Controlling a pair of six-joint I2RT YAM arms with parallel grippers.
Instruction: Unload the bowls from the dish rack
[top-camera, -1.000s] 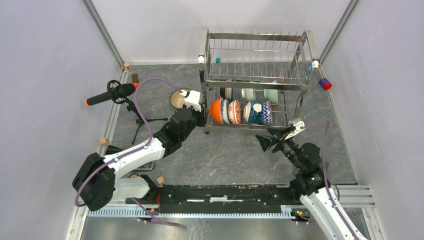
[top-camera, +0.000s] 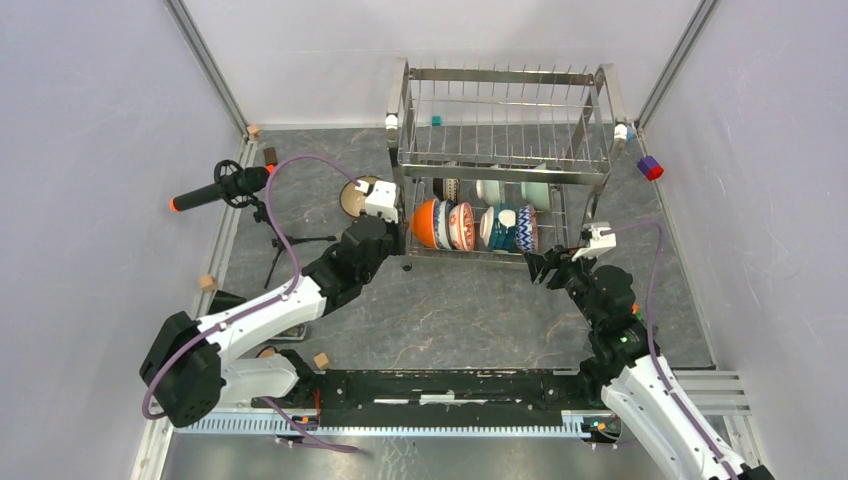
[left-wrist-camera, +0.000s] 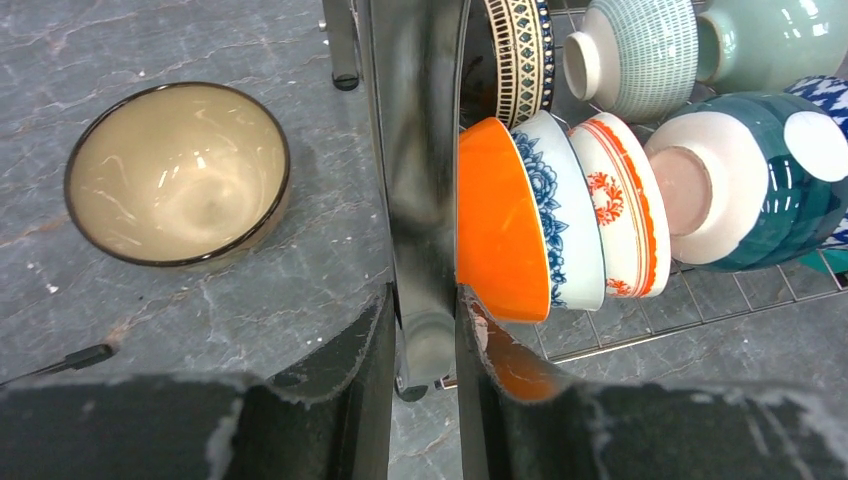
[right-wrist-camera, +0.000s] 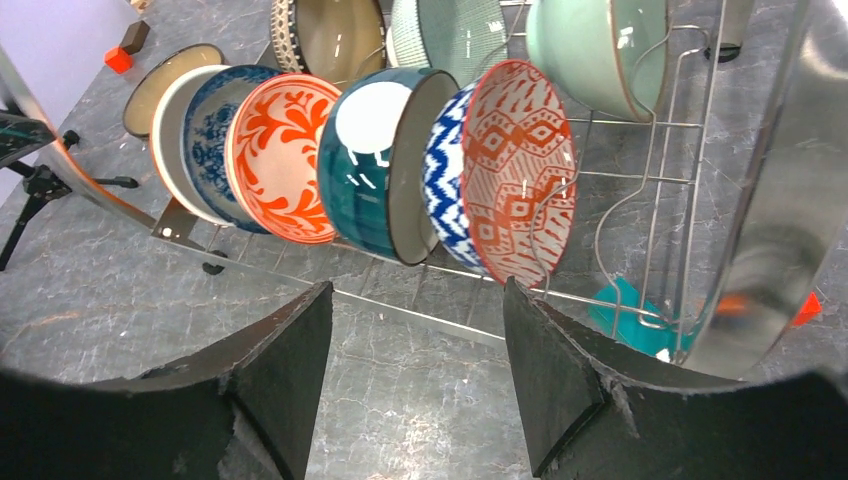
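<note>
The dish rack (top-camera: 505, 75) holds several bowls on its lower tier: an orange bowl (left-wrist-camera: 500, 220), a red floral bowl (right-wrist-camera: 282, 165), a teal bowl (right-wrist-camera: 365, 190), a red-and-blue patterned bowl (right-wrist-camera: 510, 170), and pale green bowls (right-wrist-camera: 595, 55) behind. A tan bowl (left-wrist-camera: 180, 170) stands on the table left of the rack. My left gripper is shut on the rack's steel side post at the left front. My right gripper is open at the rack's front right, empty, facing the patterned bowl.
The table (top-camera: 460, 320) is clear in front of the rack. A tripod with a black device (top-camera: 240, 185) stands left, small blocks lie near the walls, and a purple-red block (top-camera: 650, 165) is at the right.
The rack has shifted slightly left along with my left gripper. My right gripper has moved up and rightward toward the rack's front right.
</note>
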